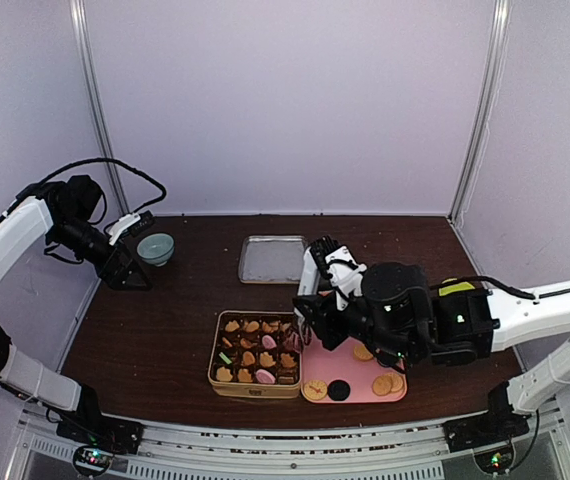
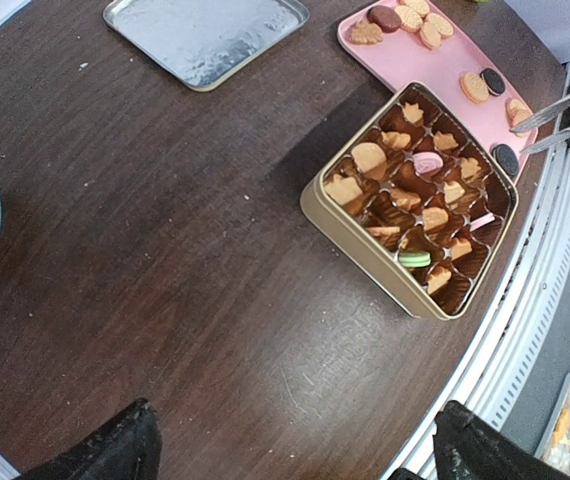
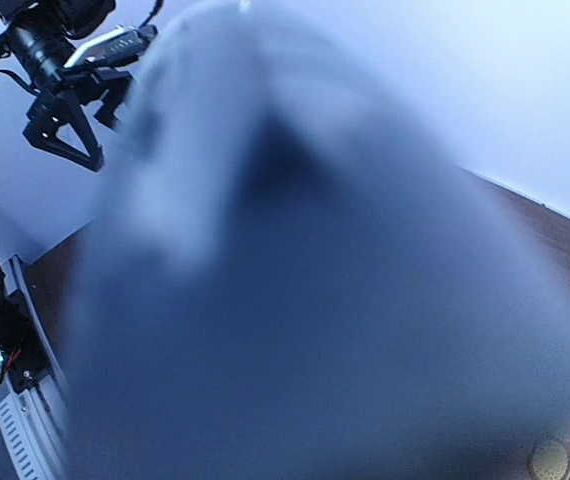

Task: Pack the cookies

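A tan box (image 1: pixel 255 390) with a brown divided insert holds cookies of several shapes, pink and green ones among them. Right of it lies a pink tray (image 1: pixel 365 378) with round cookies (image 2: pixel 474 88) and dark ones (image 2: pixel 505 160). My right gripper (image 1: pixel 310 320) is raised over the border between box and tray, partly hidden by its own arm; its wrist view is mostly a grey blur, so anything between its fingers cannot be made out, though it looks shut. My left gripper (image 1: pixel 125 270) hangs open at the left, high above the table.
An empty metal tray (image 1: pixel 273 258) lies at the back centre, a pale bowl (image 1: pixel 156 247) at the back left, and a yellow bowl (image 1: pixel 456 285) at the back right, mostly behind the right arm. The left front of the table is clear.
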